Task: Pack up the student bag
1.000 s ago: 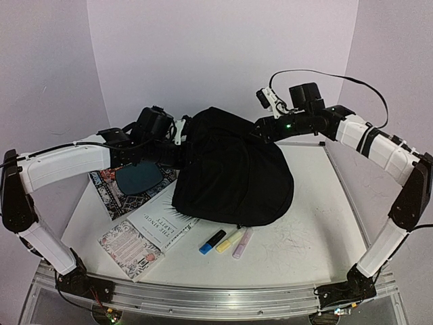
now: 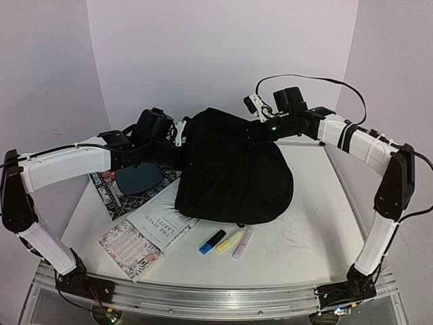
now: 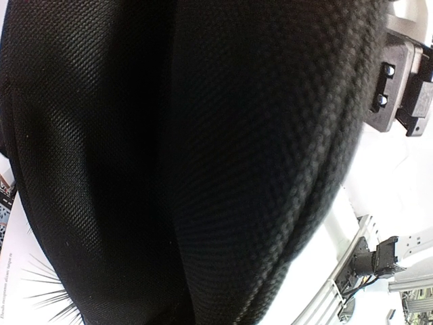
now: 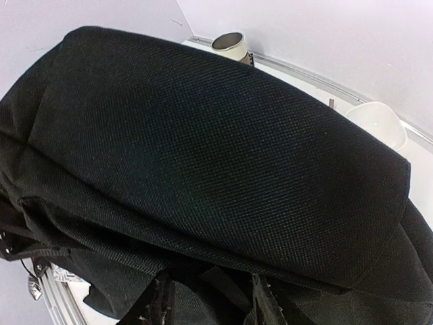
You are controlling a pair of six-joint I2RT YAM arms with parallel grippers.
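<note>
A black bag point(image 2: 233, 176) stands in the middle of the table, its upper part raised. At its left upper side is my left gripper point(image 2: 187, 154); black fabric fills the left wrist view and hides its fingertips. My right gripper is at the bag's top right, fingers apart, with a dark fold of the bag lying between them and not pinched. In front of the bag lie a blue-and-black marker point(image 2: 212, 242), a yellow marker point(image 2: 230, 241) and a pink marker point(image 2: 243, 243). A white book point(image 2: 159, 220) and a floral-covered book point(image 2: 132, 248) rest front left.
Behind the left arm lies a dark blue-grey flat item point(image 2: 139, 178) on a patterned item point(image 2: 108, 193). Beyond the bag, the right wrist view shows a metallic cup point(image 4: 230, 45) and a white bowl point(image 4: 379, 124). The table's right side point(image 2: 318, 217) is clear.
My right gripper has moved left and slightly down, onto the bag's top right edge. The left arm stays put, and the bag has barely shifted.
</note>
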